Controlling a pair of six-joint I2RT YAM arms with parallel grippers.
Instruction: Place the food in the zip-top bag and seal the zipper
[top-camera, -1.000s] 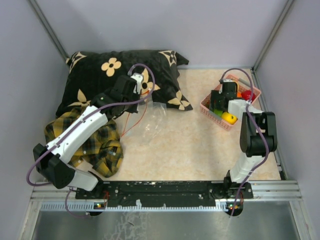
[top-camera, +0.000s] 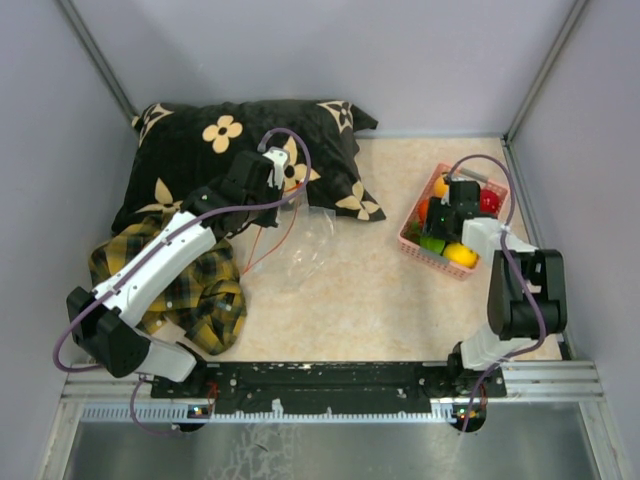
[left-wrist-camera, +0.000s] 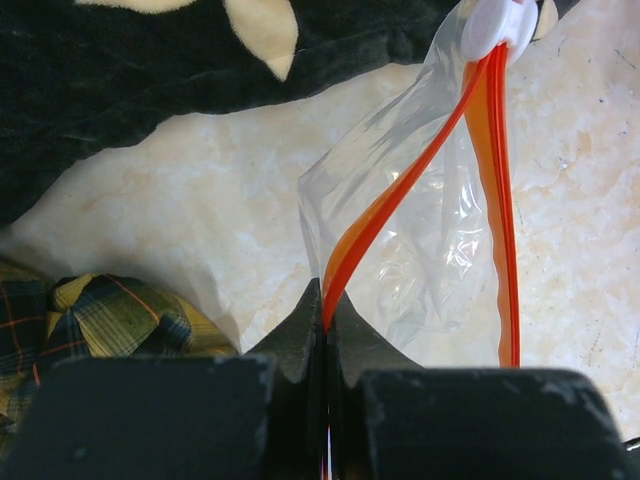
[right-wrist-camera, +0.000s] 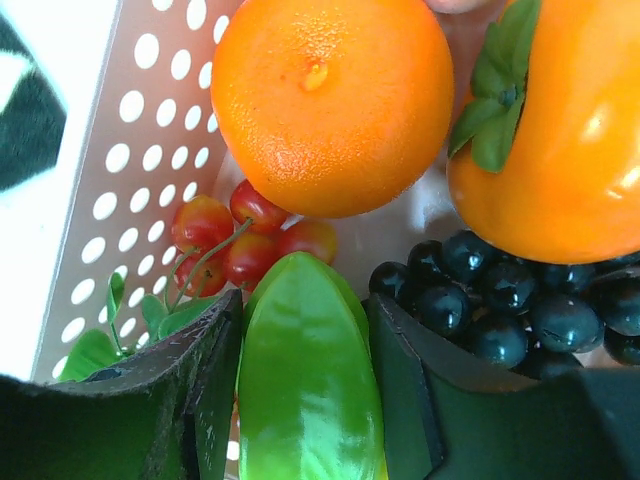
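Observation:
My left gripper is shut on the orange zipper edge of the clear zip top bag (left-wrist-camera: 430, 225). The bag's mouth gapes between two orange strips, which meet at a white slider (left-wrist-camera: 492, 28) at the far end. In the top view the bag lies left of centre, apparently empty. At the right stands a pink basket (top-camera: 408, 248) of food. Inside it, my right gripper has its fingers on either side of a smooth green food item (right-wrist-camera: 310, 400). Both fingers lie close against the item; whether they grip it is unclear.
Close to the right gripper are an orange (right-wrist-camera: 335, 100), a persimmon (right-wrist-camera: 560, 150), black grapes (right-wrist-camera: 500, 320) and small red cherries (right-wrist-camera: 260, 245). A dark pillow (top-camera: 200, 145) and a plaid cloth (top-camera: 205, 295) flank the bag. Mid-table is clear.
The basket has shifted toward the front of the table, and the right arm has moved the same way and slightly right. The left arm and bag are unchanged.

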